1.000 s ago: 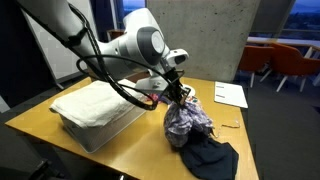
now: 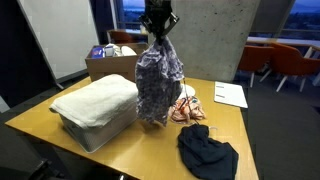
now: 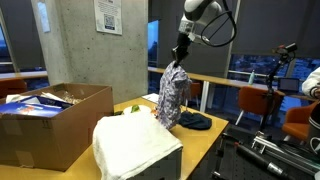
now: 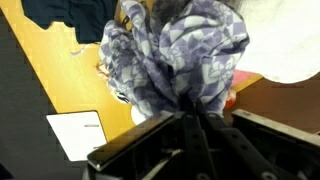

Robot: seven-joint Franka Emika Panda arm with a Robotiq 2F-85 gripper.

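A purple-and-white checkered cloth [image 2: 157, 85] hangs in a long bunch from my gripper [image 2: 158, 36], its lower end close to the table. Shut on the cloth's upper end, the gripper sits high above the table. In the wrist view the cloth [image 4: 185, 60] spreads below the fingers, and their tips are hard to make out. Exterior view 2 shows the cloth [image 3: 172, 98] hanging just behind a box covered by a white cloth [image 3: 135, 140].
A dark cloth [image 2: 208, 152] lies at the table's front right. Pinkish fabric [image 2: 187, 107] lies behind the hanging cloth. White paper [image 2: 230, 95] rests at the right edge. A brown box [image 3: 60, 130] holding items stands at the back. Bare table shows in front of the white-covered box [image 2: 98, 105].
My gripper has risen and moved slightly left, lifting the checkered cloth off the area by the dark cloth. The cloth now hangs at length, and the pinkish fabric shows more.
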